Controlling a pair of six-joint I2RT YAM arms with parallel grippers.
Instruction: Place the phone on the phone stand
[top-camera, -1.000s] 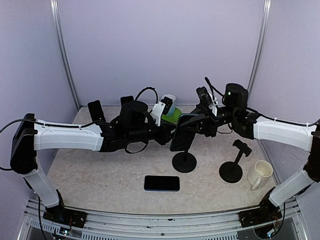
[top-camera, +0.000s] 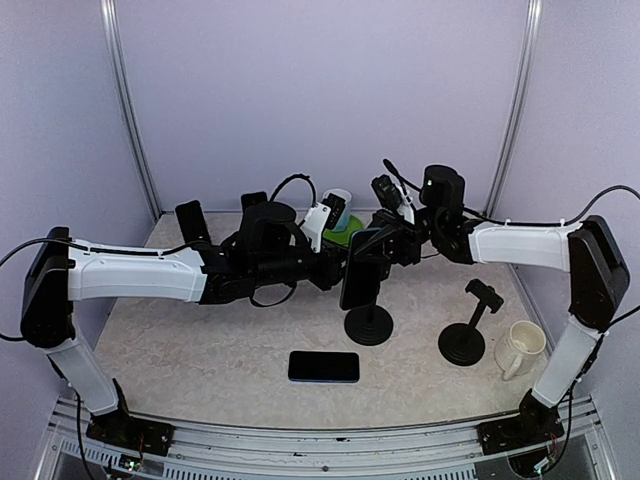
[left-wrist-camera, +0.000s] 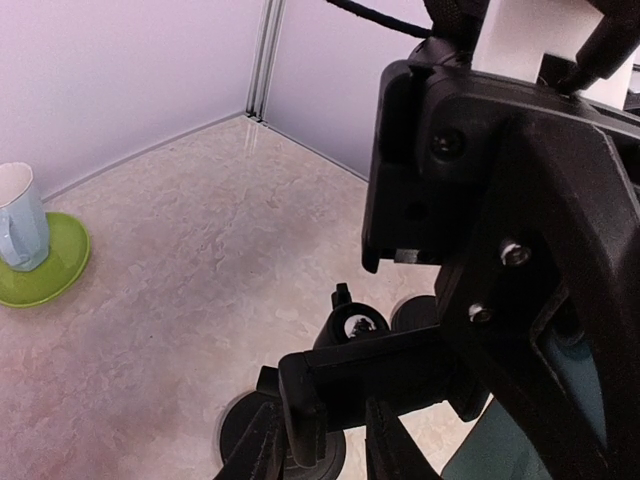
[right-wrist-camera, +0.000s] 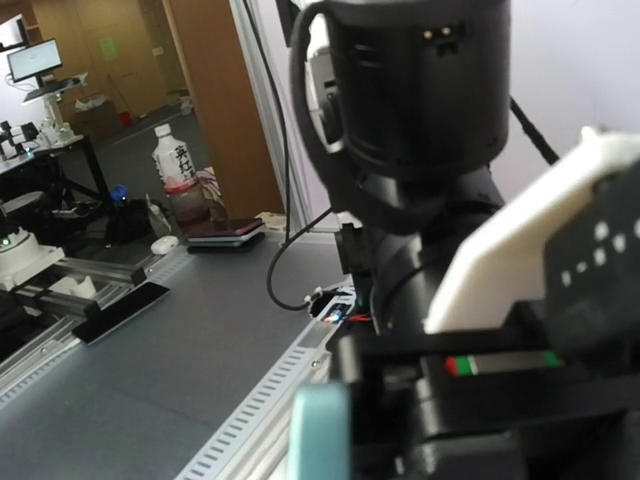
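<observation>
In the top view an upright phone (top-camera: 358, 280) stands at the middle phone stand (top-camera: 368, 326), with my right gripper (top-camera: 372, 240) shut on its upper part. My left gripper (top-camera: 330, 265) is just left of it, and whether the gripper is open or shut is hard to make out from above. In the left wrist view the right gripper's black body fills the right side, above the teal phone back (left-wrist-camera: 500, 450); the left gripper's fingertips (left-wrist-camera: 375, 445) show at the bottom edge. The right wrist view shows a teal edge (right-wrist-camera: 318, 430) beside black gripper parts.
A second phone (top-camera: 323, 366) lies flat at the front middle. An empty-looking stand (top-camera: 462, 343) and a white mug (top-camera: 519, 347) are at the right. A blue cup on a green plate (top-camera: 342, 235) is at the back, with more dark stands behind the left arm.
My right gripper and arm have shifted left, and the phone it holds looks slightly more upright. The left arm has stayed in place.
</observation>
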